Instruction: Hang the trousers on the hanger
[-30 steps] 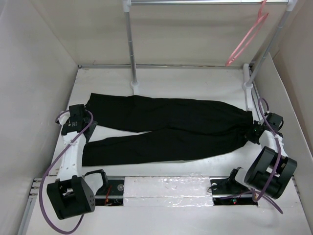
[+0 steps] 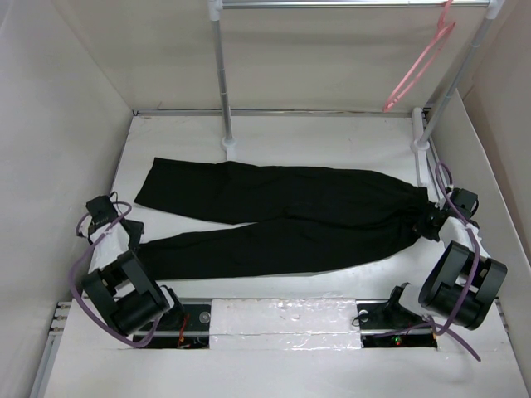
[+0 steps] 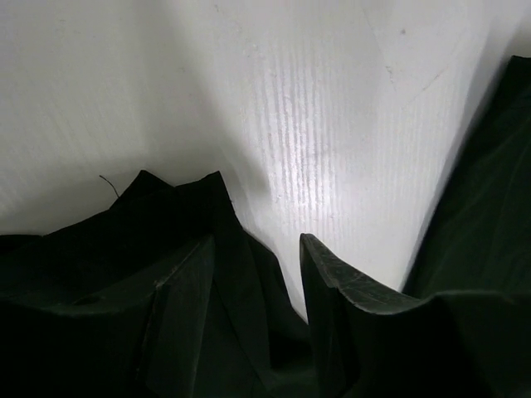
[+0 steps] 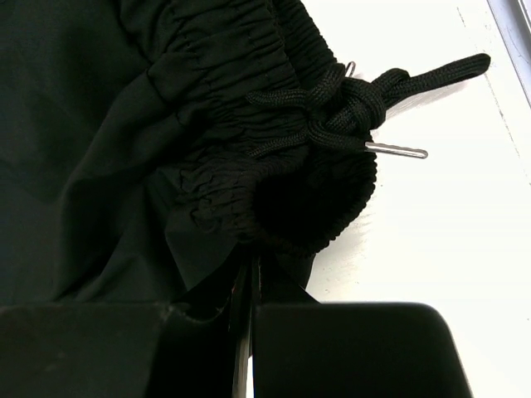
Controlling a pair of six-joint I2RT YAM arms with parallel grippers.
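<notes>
Black trousers [image 2: 282,199] lie flat across the white floor, legs spread to the left and waistband at the right. At the end of the nearer leg is my left gripper [image 2: 133,232]. Its fingers [image 3: 189,286] stand apart in the left wrist view, with the leg's hem [image 3: 217,199] below and between them. My right gripper is shut at the waistband [image 4: 224,195], where the cloth folds run in to its fingertips. A knotted drawstring [image 4: 361,104] lies just beyond. High at the back right hangs a pink hanger [image 2: 419,62].
Two grey rack posts, left [image 2: 222,79] and right [image 2: 452,87], rise behind the trousers under a metal rail [image 2: 348,4]. Side walls stand close outside both arms. Bare floor shows between the trousers and the back wall.
My left arm has swung left and nearer, from beside the farther leg's end to the nearer leg's end. The right arm has shifted slightly; the trousers look unmoved.
</notes>
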